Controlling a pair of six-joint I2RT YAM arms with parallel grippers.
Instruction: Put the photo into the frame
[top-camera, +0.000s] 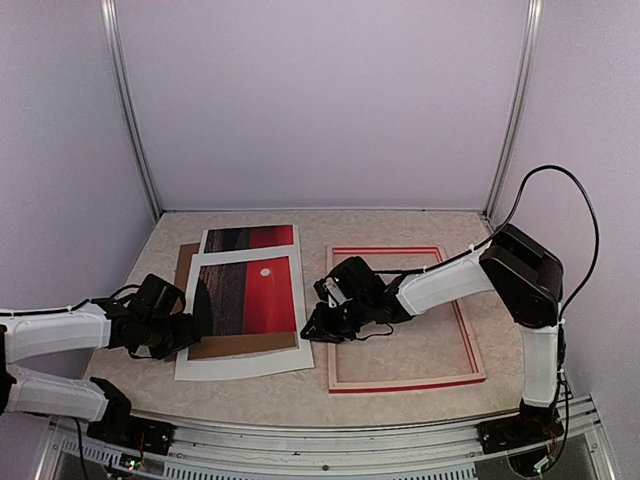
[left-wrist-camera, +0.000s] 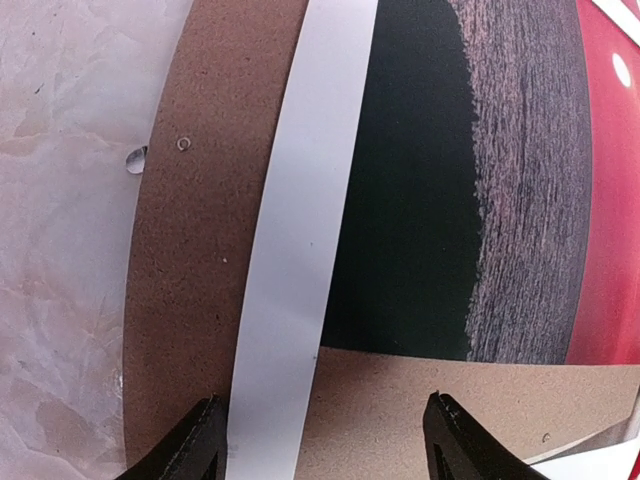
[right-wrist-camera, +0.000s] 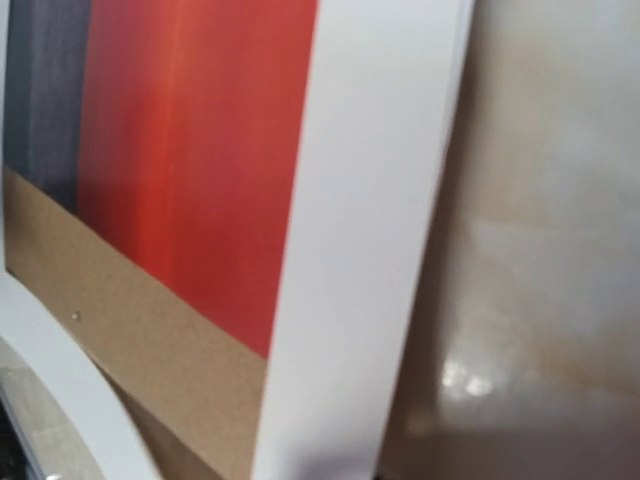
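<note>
The red-and-dark photo (top-camera: 268, 295) lies under a white mat (top-camera: 243, 368) on a brown backing board (left-wrist-camera: 180, 250), left of centre; it sticks out past the mat's back edge. My left gripper is low over the mat's left strip (left-wrist-camera: 290, 200), its fingers apart on either side of it, part open. My right gripper (top-camera: 314, 332) is at the mat's right edge (right-wrist-camera: 360, 200); its fingers are hidden in its wrist view and too small to make out from the top. The pink wooden frame (top-camera: 405, 381) lies on the right.
Bare table (top-camera: 150, 390) runs along the front. The back wall and side walls enclose the area. The right arm reaches over the frame.
</note>
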